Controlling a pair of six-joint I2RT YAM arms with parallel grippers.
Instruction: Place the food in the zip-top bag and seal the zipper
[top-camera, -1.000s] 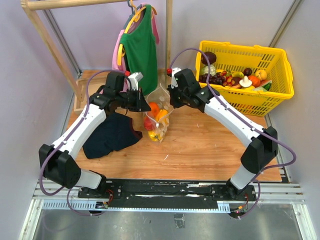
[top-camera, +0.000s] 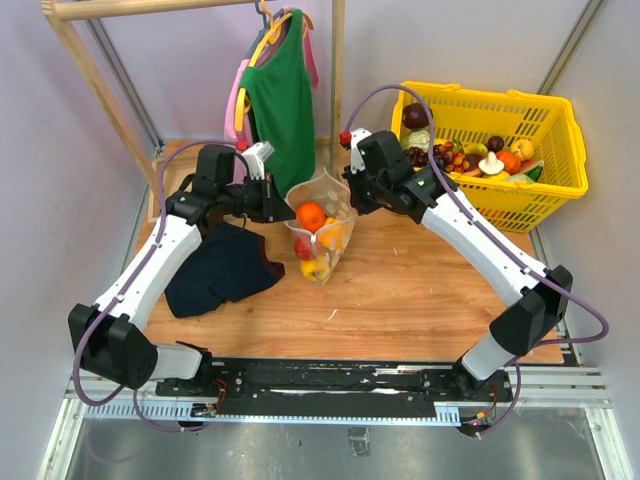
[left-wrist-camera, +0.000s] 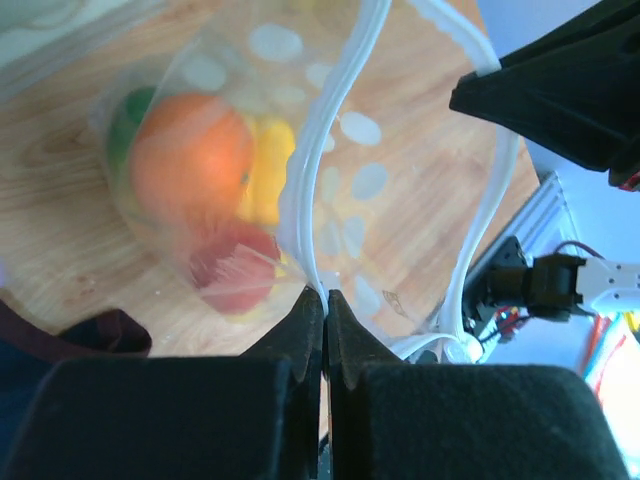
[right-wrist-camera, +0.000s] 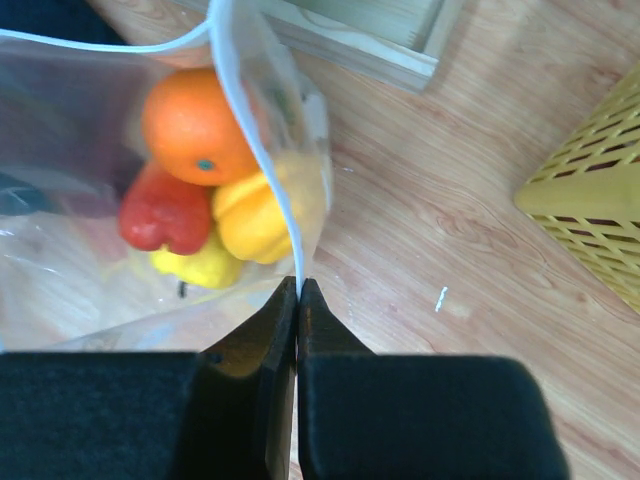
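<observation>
The clear zip top bag (top-camera: 330, 245) hangs open between both grippers, holding an orange (right-wrist-camera: 200, 125), a red pepper (right-wrist-camera: 160, 210), a yellow pepper (right-wrist-camera: 250, 225) and another yellow piece (right-wrist-camera: 190, 265). My left gripper is shut on one side of the bag's rim, the white zipper strip running from its fingertips. My right gripper is shut on the opposite side of the rim, the thin edge between its fingertips.
A yellow basket (top-camera: 535, 185) of produce stands at the back right. Dark folded cloth (top-camera: 215, 275) lies on the left. Clothes (top-camera: 280, 110) hang from a wooden rack behind. The table's front right is clear.
The bag and its contents now lie a little further right than about a second ago. My left arm has shifted slightly left.
</observation>
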